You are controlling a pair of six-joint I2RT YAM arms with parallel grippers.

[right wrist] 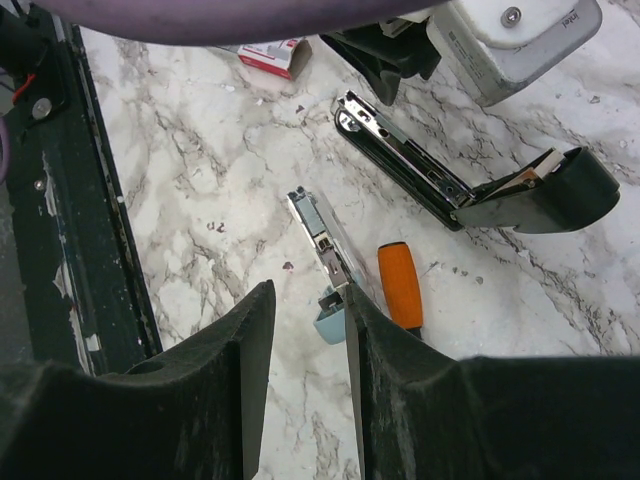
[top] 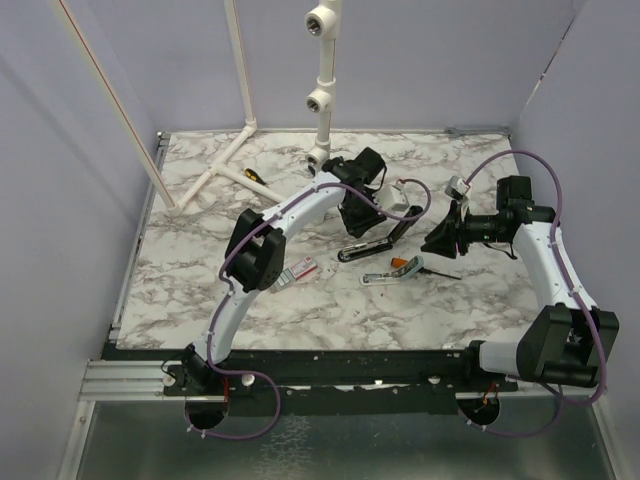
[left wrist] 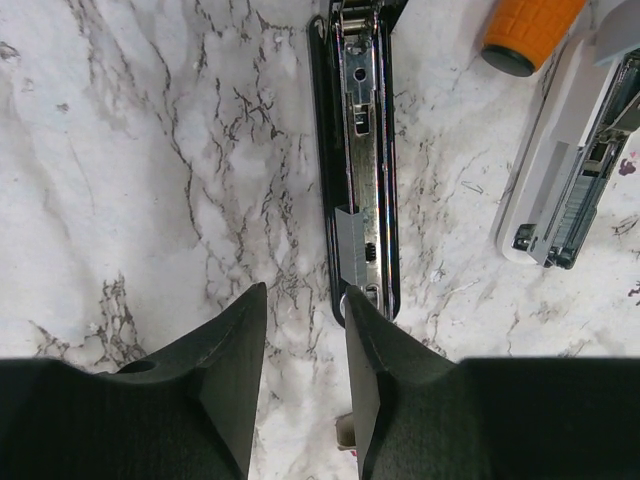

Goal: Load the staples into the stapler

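The black stapler (top: pixel 365 249) lies opened, its upper arm swung back. A short grey strip (left wrist: pixel 350 246), apparently staples, sits in its channel near the front end. My left gripper is open beside that end, with nothing between its fingers. To the right in the left wrist view lies a pale second stapler (left wrist: pixel 556 160), also opened, with a grey strip in its tray. In the right wrist view that pale stapler (right wrist: pixel 325 240) lies beyond my right gripper, which hangs open and empty. A red-and-white box (top: pixel 297 271) lies left of the staplers.
An orange-handled screwdriver (right wrist: pixel 400 284) lies beside the pale stapler. White pipes (top: pixel 222 165) and a yellow-black tool (top: pixel 254 176) are at the back left. Bare tabletop (top: pixel 310 325) stretches along the front.
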